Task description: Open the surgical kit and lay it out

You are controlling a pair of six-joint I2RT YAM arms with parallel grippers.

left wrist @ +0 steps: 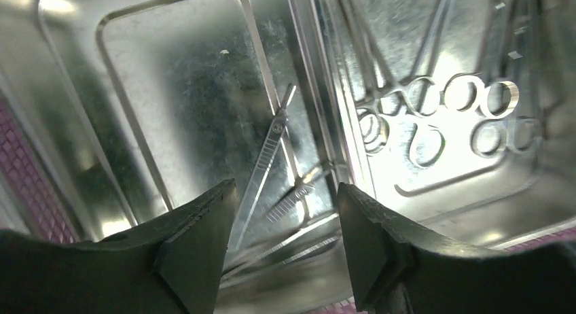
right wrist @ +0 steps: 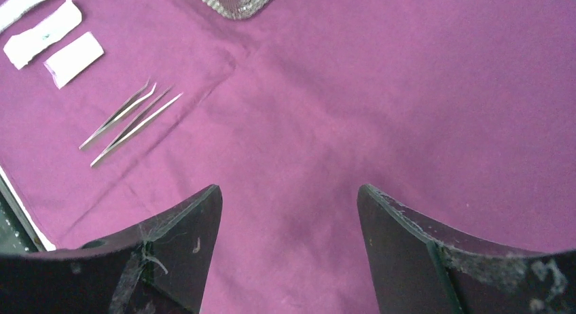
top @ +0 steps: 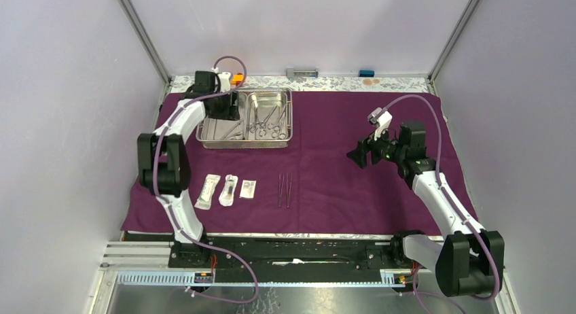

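The metal instrument tray (top: 244, 144) stands at the back left of the purple cloth, split into two compartments. Over its left compartment hangs my left gripper, open, with nothing gripped. Below its fingers lie a scalpel handle (left wrist: 265, 151), a shorter handle (left wrist: 292, 200) and thin long instruments (left wrist: 292, 238). Several ring-handled scissors and clamps (left wrist: 421, 90) fill the right compartment. On the cloth, two tweezers (right wrist: 122, 117) lie side by side, right of three white packets (right wrist: 75, 59). My right gripper hovers open and empty over the cloth's right side.
An orange toy car (top: 237, 78), partly hidden by the left arm, stands on the back strip with a grey box (top: 301, 73) and a blue block (top: 367, 73). The right side of the purple cloth (top: 333, 192) is bare.
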